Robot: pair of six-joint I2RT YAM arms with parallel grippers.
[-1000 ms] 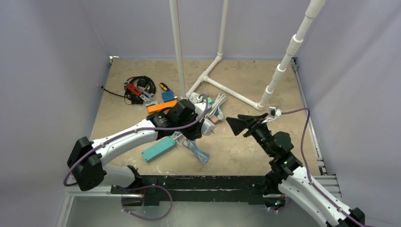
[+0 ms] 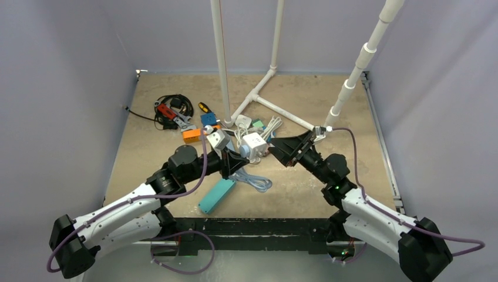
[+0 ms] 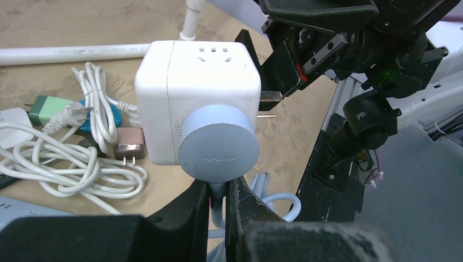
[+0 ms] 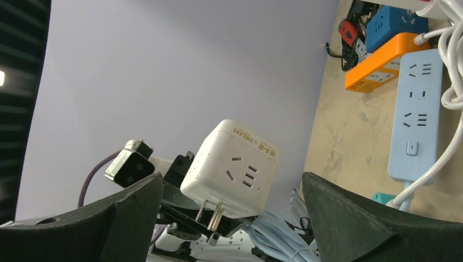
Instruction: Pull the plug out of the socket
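A white cube socket [image 3: 202, 71] hangs in the air with a round light-blue plug [image 3: 218, 144] seated in its near face. My left gripper is shut at the base of this plug, where its light-blue cord comes out. In the top view the left gripper [image 2: 234, 160] holds the plug and socket together above the table. The right gripper [image 2: 281, 150] is open just right of the cube. From the right wrist, the cube [image 4: 232, 172] with its metal prongs [image 4: 215, 217] appears between the spread right fingers; contact cannot be told.
Below lie white coiled cords [image 3: 71, 164], a pink adapter [image 3: 129, 143], a teal power strip [image 2: 216, 195] and an orange strip [image 2: 192, 136]. White pipes [image 2: 285, 113] stand behind. The table's right side is bare.
The left arm has swung, turning the plug and socket to face right. My right gripper has moved left, closer to the cube. The teal strip has shifted and turned.
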